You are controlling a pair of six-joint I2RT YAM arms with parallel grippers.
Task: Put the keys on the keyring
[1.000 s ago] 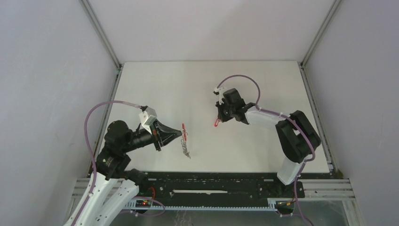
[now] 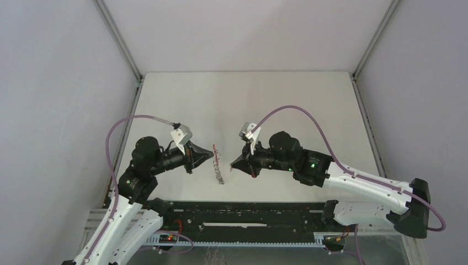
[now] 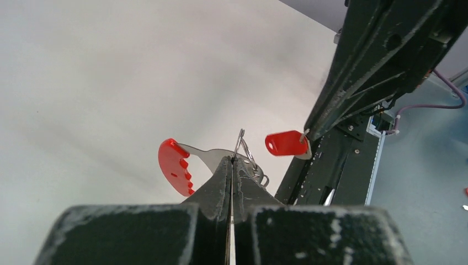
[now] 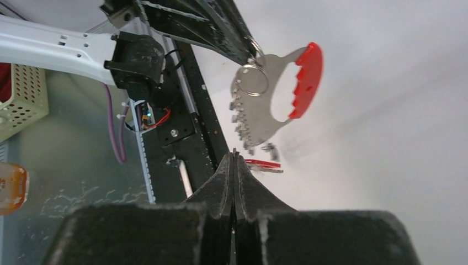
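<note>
My left gripper is shut on a thin metal keyring. From the ring hangs a flat grey metal piece with a red toothed grip; in the top view this bundle hangs edge-on between the arms. The right wrist view shows a looped ring across the grey plate. My right gripper is shut, a short way right of the bundle. At its tips is a small red key, also visible beyond the right fingers as a red strip. Key and ring appear apart.
The white table is otherwise bare. A dark rail with a pale strip runs along its front edge. A cream basket and an orange-lidded container stand off the table.
The right arm has swung left and toward the front, bringing its gripper and the red key close to the ring bundle. The left gripper and its bundle have barely shifted.
</note>
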